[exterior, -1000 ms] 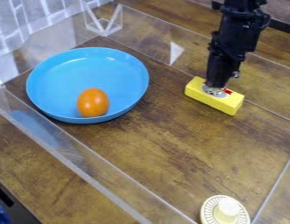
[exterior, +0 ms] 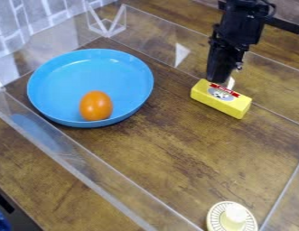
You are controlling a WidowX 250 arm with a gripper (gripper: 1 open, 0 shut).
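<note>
My gripper (exterior: 221, 74), a dark arm reaching down from the top, hangs just above and behind a yellow block (exterior: 219, 106) with a white and red label on top. The fingers are dark and close together, with nothing visible held between them. The block lies on the wooden table right of a blue plate (exterior: 79, 86), on which an orange ball-shaped object (exterior: 96, 106) rests.
A white round object (exterior: 231, 217) sits near the bottom right. Clear transparent edges run along the left and top left. The table's middle is clear.
My gripper has shifted slightly, uncovering more of the block's label. The block and plate look essentially unmoved.
</note>
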